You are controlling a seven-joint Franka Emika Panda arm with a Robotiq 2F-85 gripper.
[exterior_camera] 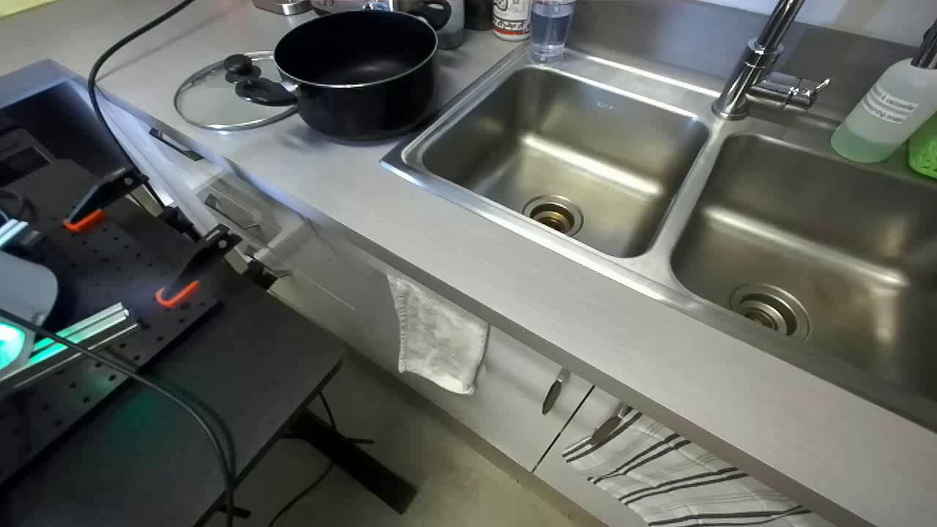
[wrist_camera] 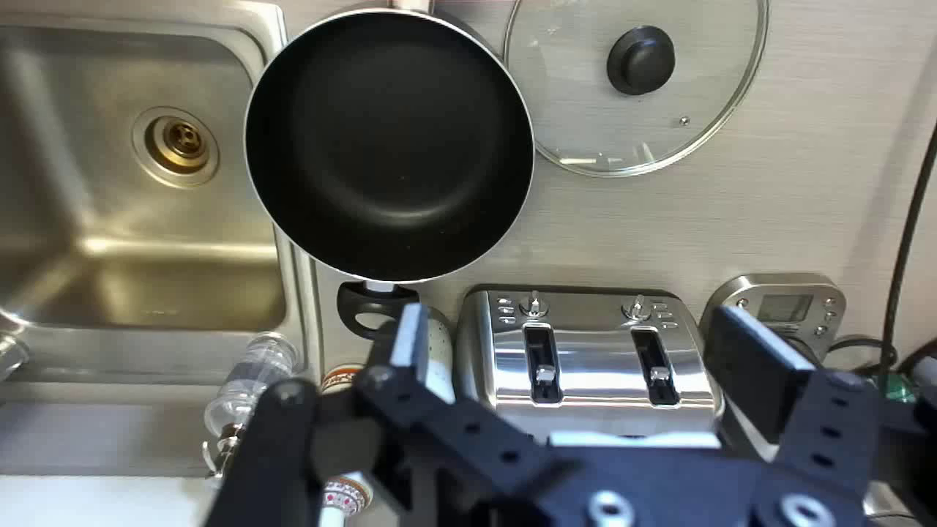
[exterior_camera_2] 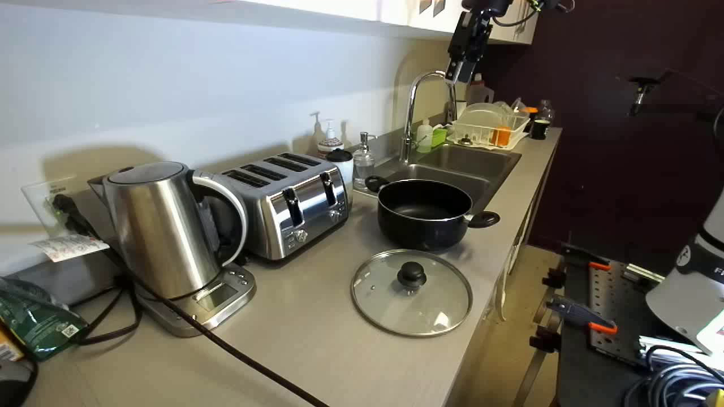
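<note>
In the wrist view my gripper stands open, its two fingers wide apart with only empty air between them. High above the counter by the sink, the same gripper (exterior_camera_2: pixel 460 71) shows in exterior view 2, touching nothing. Far below it is a black pot (exterior_camera_2: pixel 424 216), uncovered and empty, with two dark handles. The round glass lid (exterior_camera_2: pixel 412 298) lies flat on the counter beside the pot, its black knob (wrist_camera: pixel 641 60) facing up. Exterior view 1 shows the pot (exterior_camera: pixel 369 96) and lid (exterior_camera: pixel 206 96) but not the gripper.
A steel toaster (exterior_camera_2: pixel 292 203) and kettle (exterior_camera_2: pixel 153 230) stand along the wall. Bottles crowd the sink's back edge, including a clear soap dispenser (exterior_camera_2: pixel 363 163). A dish rack (exterior_camera_2: pixel 485 135) sits beyond the double sink (exterior_camera: pixel 562 158). A black cable (exterior_camera_2: pixel 224 346) crosses the counter.
</note>
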